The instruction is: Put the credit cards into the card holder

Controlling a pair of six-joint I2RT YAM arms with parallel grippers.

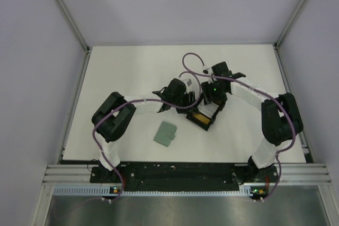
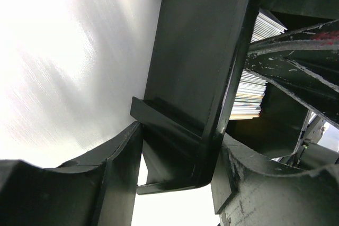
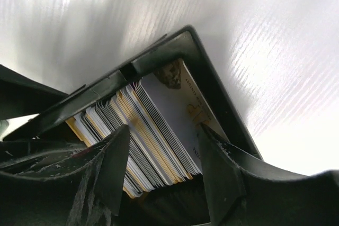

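Note:
The black card holder (image 1: 205, 116) lies tilted on the white table between my two arms, with a stack of cards (image 3: 151, 130) standing in it. At one end of the holder, my left gripper has its fingers on either side of a dark wall, closed on it. My right gripper is open over the stack, its fingers spread on either side of the cards. A pale card (image 3: 177, 101) with a printed corner faces up at the stack's end, partly hidden by the right finger.
A grey-green flat piece (image 1: 165, 133) lies on the table (image 1: 122, 67) in front of the left arm. Left and front of the table are otherwise clear. Cables from both arms loop over the holder.

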